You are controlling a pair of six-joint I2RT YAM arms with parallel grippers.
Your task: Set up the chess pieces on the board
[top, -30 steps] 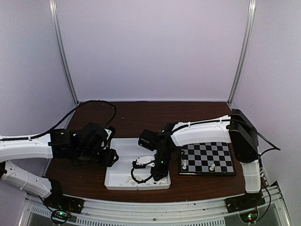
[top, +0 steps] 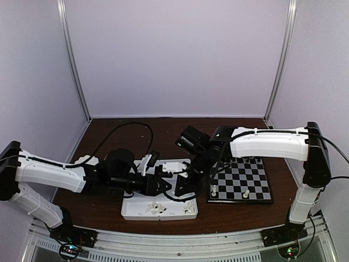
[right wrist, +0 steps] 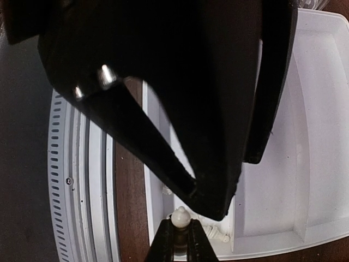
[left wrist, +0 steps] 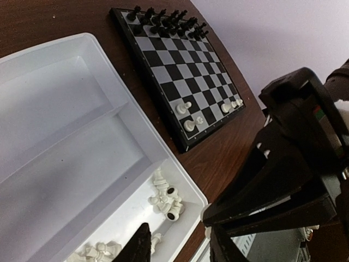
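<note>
The white tray point(left wrist: 76, 131) holds loose white pieces point(left wrist: 166, 199) in its front compartment. The chessboard point(left wrist: 185, 71) has black pieces point(left wrist: 158, 22) along its far side and a few white pieces point(left wrist: 191, 123) on the near side. In the right wrist view my right gripper is shut on a white piece point(right wrist: 180, 217); in the left wrist view that piece barely shows at the fingertips. My left gripper is part open with nothing seen between its fingers, close beside the right gripper over the tray.
Both arms meet over the tray point(top: 131, 207), hiding part of it and of the board's back in the top view. Bare table point(top: 109, 136) lies at the back and left. The walls enclose the table.
The right arm has risen from the tray's front with the piece. The left arm has moved right toward the right gripper.
</note>
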